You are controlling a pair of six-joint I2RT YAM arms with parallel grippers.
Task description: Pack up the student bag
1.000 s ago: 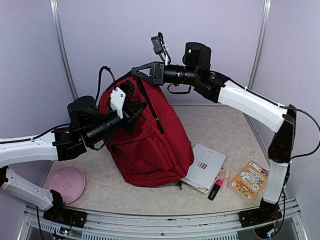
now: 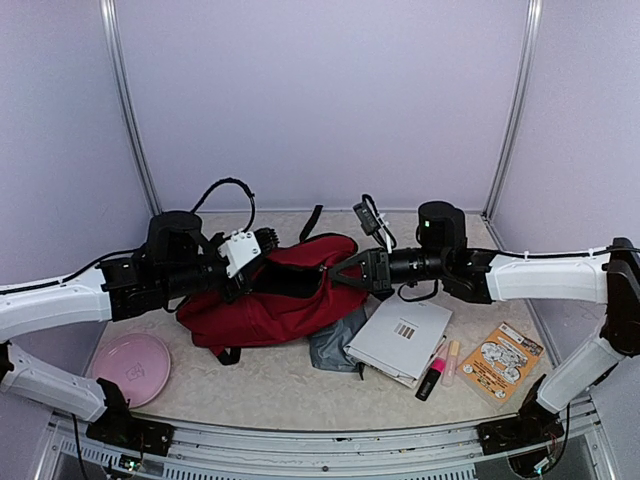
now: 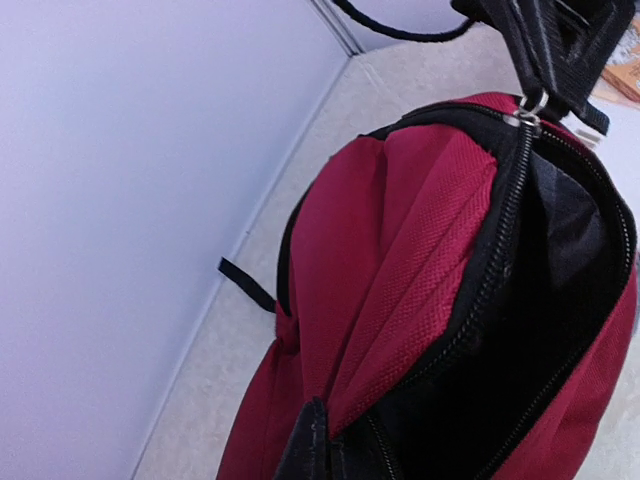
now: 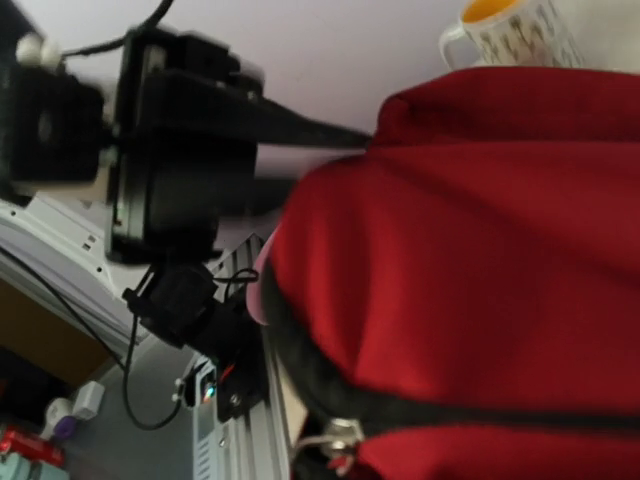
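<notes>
The red backpack (image 2: 230,320) lies on its side across the middle of the table, its main compartment gaping, with a dark interior (image 3: 540,280). My left gripper is shut on the fabric at the opening's edge, seen at the bottom of the left wrist view. My right gripper (image 2: 340,272) is at the bag's right end, shut on the zipper pull in the left wrist view; the exact hold is partly hidden. A white book (image 2: 400,330), grey pouch (image 2: 335,340), highlighters (image 2: 431,378) and orange booklet (image 2: 501,365) lie to the right.
A pink plate (image 2: 131,370) lies at the front left. A patterned mug (image 4: 520,35) shows behind the bag in the right wrist view. The back right of the table is clear.
Both arms have come down with the backpack, which went from raised and upright to lying on its side with the opening wider.
</notes>
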